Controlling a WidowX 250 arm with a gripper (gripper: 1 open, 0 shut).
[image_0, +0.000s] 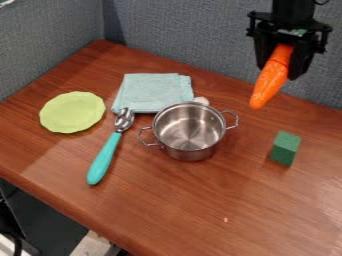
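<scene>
My black gripper (286, 50) hangs at the upper right of the camera view, shut on an orange carrot (271, 76) that points downward, held in the air above the back right of the table. Left of and below it, a steel pot (189, 147) with two handles stands on the wooden table (201, 210). A green block (285, 148) rests on the table right of the pot.
A pale green plate (72, 112), a spoon with a turquoise handle (104, 155) and a folded cloth (154, 91) lie left of the pot. A small white object sits behind the pot. The front right of the table is clear.
</scene>
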